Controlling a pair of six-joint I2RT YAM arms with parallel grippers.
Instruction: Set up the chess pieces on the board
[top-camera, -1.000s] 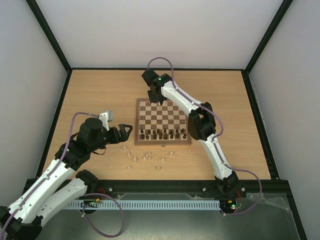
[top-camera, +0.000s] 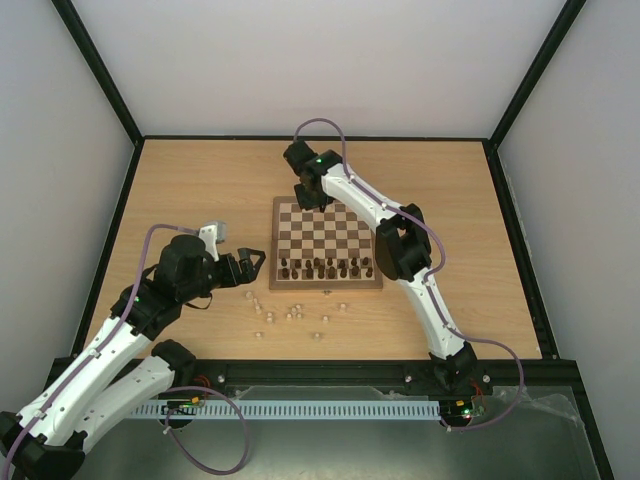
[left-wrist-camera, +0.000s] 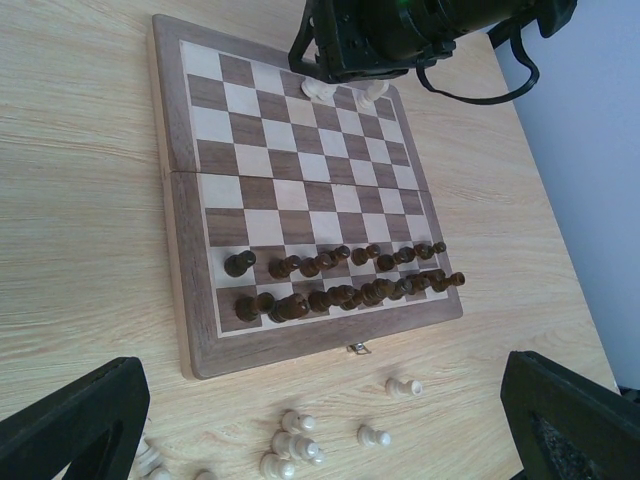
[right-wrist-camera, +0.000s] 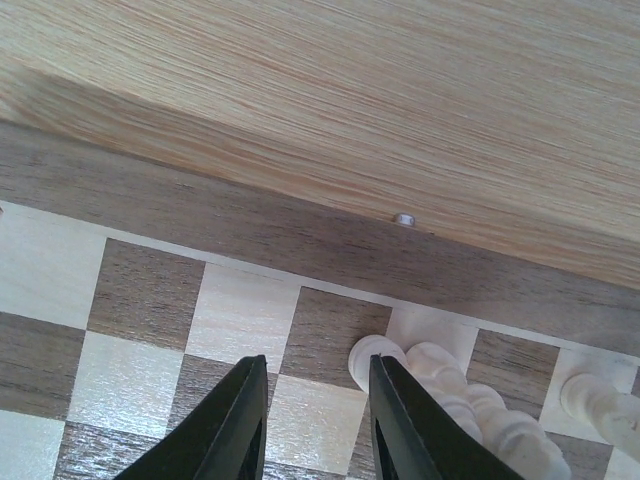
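Observation:
The chessboard (top-camera: 278, 240) lies flat mid-table, dark pieces (left-wrist-camera: 290, 307) standing in two rows along its near side. On its far row are white pieces, partly covered by my right arm in the left wrist view. My right gripper hangs over that far edge, fingers parted and only board squares between them. A white piece (right-wrist-camera: 372, 352) stands close by its right finger, outside the gap. My left gripper (top-camera: 254, 266) waits at the board's left side, wide open and empty.
Several loose white pieces (left-wrist-camera: 292, 447) lie scattered on the table in front of the board, some close to my left gripper. A metal clasp (left-wrist-camera: 358, 348) juts from the board's near edge. The board's middle squares and the table to its right are clear.
In the top view my right gripper has shifted very slightly toward the near side over the far row. The left arm and the pieces in front of the board have not moved.

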